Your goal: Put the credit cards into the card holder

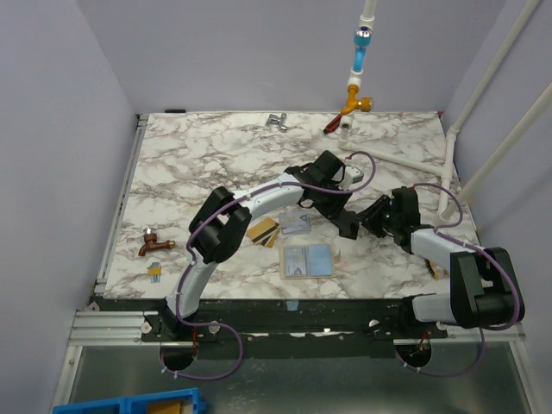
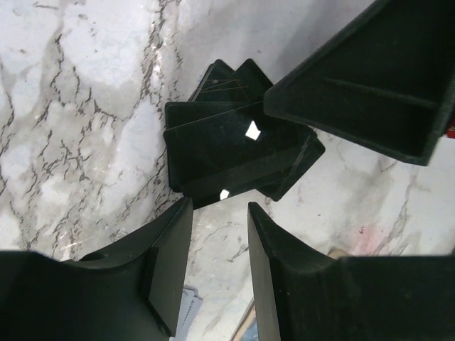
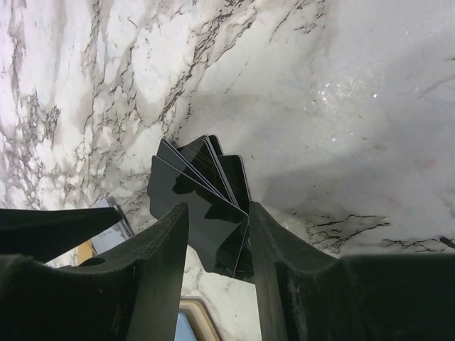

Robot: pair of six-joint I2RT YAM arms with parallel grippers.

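Observation:
A fanned stack of black cards (image 1: 348,226) lies flat on the marble table, between my two grippers. In the left wrist view, the black cards (image 2: 231,149) lie just beyond my left gripper, which is open with nothing between its fingers. My right gripper is over the same black cards (image 3: 195,217); its fingers are apart and the stack shows between and beyond them. Contact with the cards cannot be told. The pale tray-like card holder (image 1: 308,260), grey on its left half and blue on its right, lies near the table's front edge.
Gold cards (image 1: 263,232) and silvery cards (image 1: 295,222) lie left of the black stack. A brown faucet (image 1: 156,242) is at the far left. White pipes (image 1: 397,160) stand at the right and back. The table's back left is clear.

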